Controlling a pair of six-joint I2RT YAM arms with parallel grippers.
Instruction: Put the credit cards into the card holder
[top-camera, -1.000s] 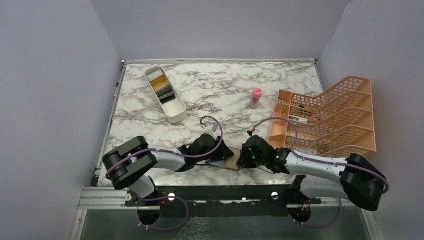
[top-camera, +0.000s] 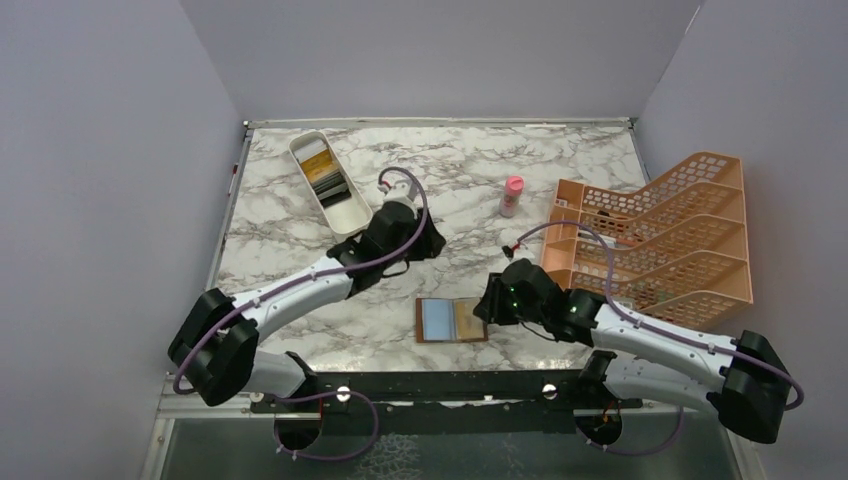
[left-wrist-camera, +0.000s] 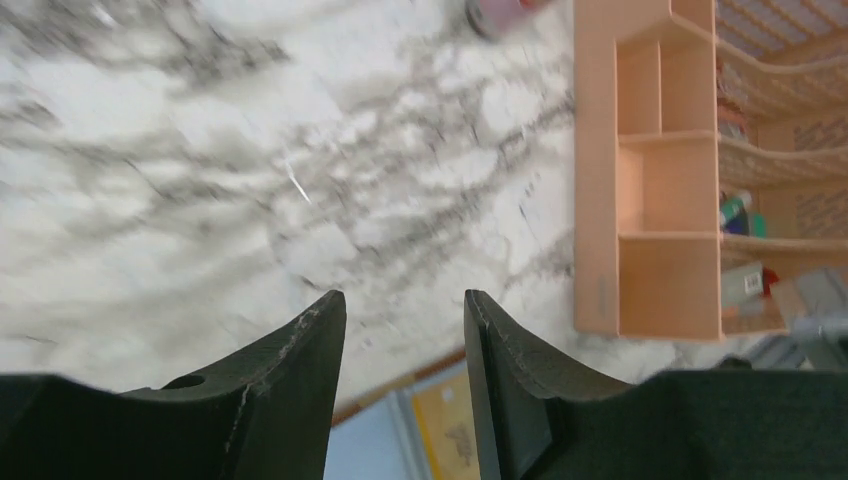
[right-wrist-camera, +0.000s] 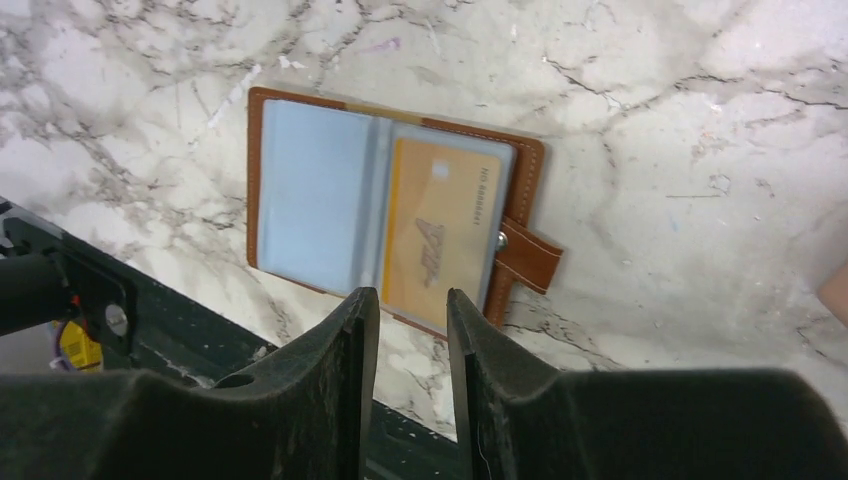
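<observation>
An open brown card holder (right-wrist-camera: 255, 180) with clear blue sleeves lies flat near the front edge, a gold card (right-wrist-camera: 442, 220) in its right sleeve. A white tray (top-camera: 348, 214) at the back left holds a row of gold, silver and dark cards (top-camera: 325, 178). My left gripper is raised over the middle-left of the table, open and empty. My right gripper hangs just at the holder's right side, its fingers part open with nothing seen between them.
An orange organiser (top-camera: 650, 200) with small items fills the right side. A pink bottle (top-camera: 510, 195) stands beside it. The table's back middle is clear.
My left gripper has moved up and back, away from the card holder, which is now uncovered and lying straighter. My right gripper has risen slightly.
</observation>
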